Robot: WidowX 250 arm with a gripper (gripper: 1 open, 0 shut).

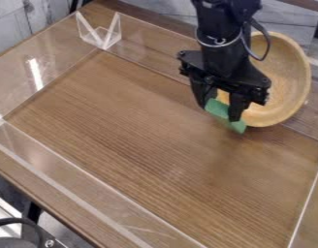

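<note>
My black gripper (228, 99) is in the right upper part of the camera view, over the near-left side of a tan oval bowl (287, 68). A green object (227, 117) shows below and between its fingers, at the bowl's rim. The gripper's body hides part of the bowl and some of the object, so I cannot tell whether the fingers are closed on it.
The wooden floor of the workspace (129, 170) is clear across the left and front. A small clear V-shaped plastic piece (100, 31) stands at the back left. Raised edges border the workspace.
</note>
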